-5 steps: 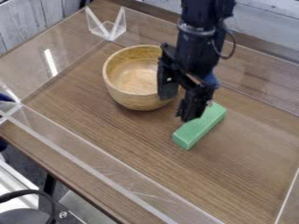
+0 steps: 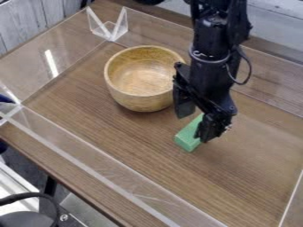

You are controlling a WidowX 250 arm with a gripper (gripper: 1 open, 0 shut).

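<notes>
My dark gripper (image 2: 204, 111) hangs open in the centre of the camera view, low over a green block (image 2: 190, 136), whose upper and right parts it hides. Whether the fingers touch the block I cannot tell. A tan round bowl (image 2: 136, 66) stands to the gripper's left on the wooden table (image 2: 106, 168).
A clear, V-shaped plastic piece (image 2: 108, 27) stands at the back left. The table's left edge runs along the lower left, with dark objects and cables beyond it. The front and right of the table are clear.
The gripper has come down and forward over the green block, covering more of it. The bowl has not moved.
</notes>
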